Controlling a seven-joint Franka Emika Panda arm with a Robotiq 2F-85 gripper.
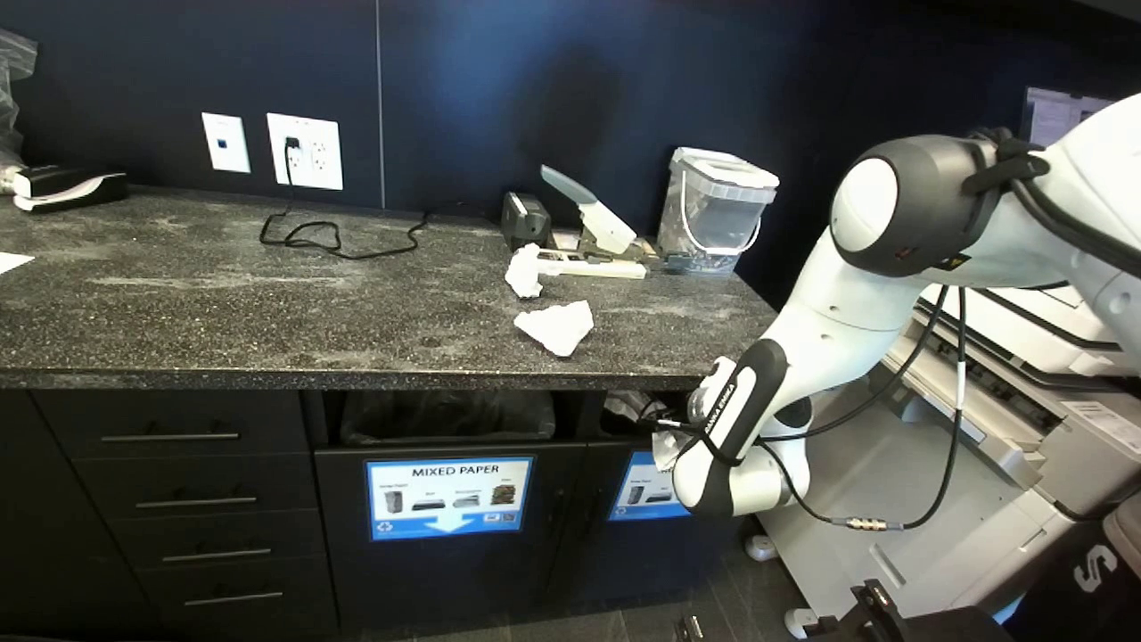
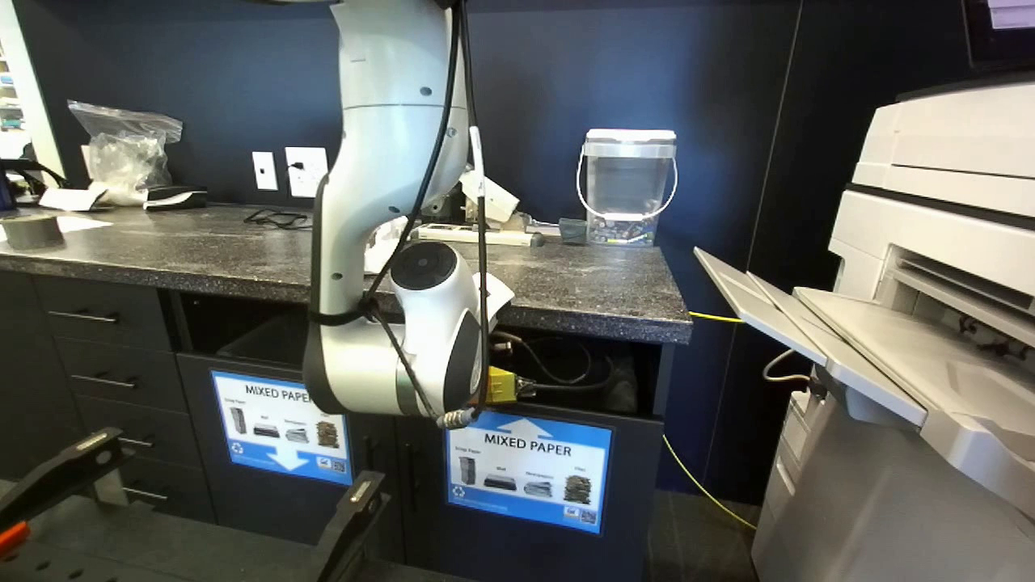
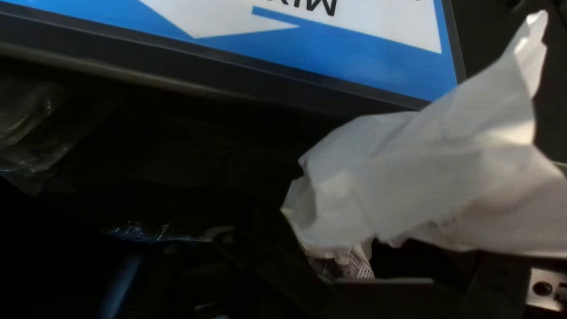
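Observation:
My gripper (image 1: 646, 411) reaches into the right bin opening below the counter, mostly hidden by shadow and the arm. It stands open, though its fingers are hard to make out in the dark wrist view. A crumpled white paper (image 3: 425, 186) fills the right of that view, close against the gripper. The same paper (image 1: 665, 448) shows beside the hand in exterior view 1. On the counter lie two more crumpled papers: a flatter one (image 1: 558, 326) near the front edge and a smaller one (image 1: 524, 272) behind it.
Left of the arm is another bin opening (image 1: 449, 415) with a dark liner. A stapler (image 1: 604, 225) and a clear lidded bucket (image 1: 714, 214) stand at the counter's back right. A printer (image 2: 931, 252) stands at the right. The counter's left middle is mostly clear.

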